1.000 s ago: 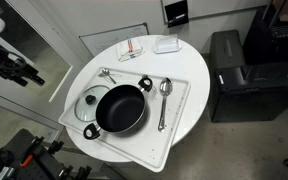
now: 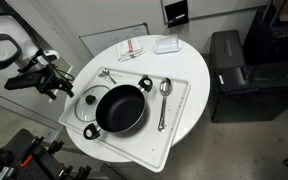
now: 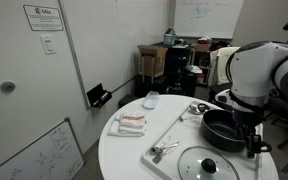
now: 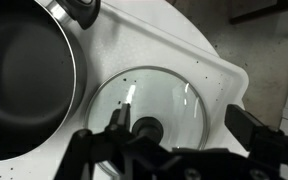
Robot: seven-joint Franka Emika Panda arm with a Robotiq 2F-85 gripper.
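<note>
My gripper [image 2: 63, 87] stands open at the left edge of the table, in the air beside the glass lid [image 2: 83, 111]. Seen from the wrist, its dark fingers [image 4: 246, 128] are spread wide, and the lid [image 4: 179, 100] with its black knob [image 4: 147, 128] lies below and between them, apart from them. The lid rests on the white tray [image 2: 149, 153]. Right of the lid sits the black two-handled pot [image 2: 124, 106], which looks empty. In the second exterior view the arm partly hides the pot [image 3: 219, 125], while the lid [image 3: 192, 162] shows in front.
A large spoon [image 2: 164, 100] lies on the tray's right side, and a smaller utensil [image 2: 106, 75] at its far left. Behind the tray are a folded towel [image 2: 129, 48] and a clear container [image 2: 166, 44]. The round table's [image 2: 196, 75] right side is bare.
The arm has come in from the left edge of the view, moving rightward and lower toward the table and the lid. Pot, lid and utensils have stayed put.
</note>
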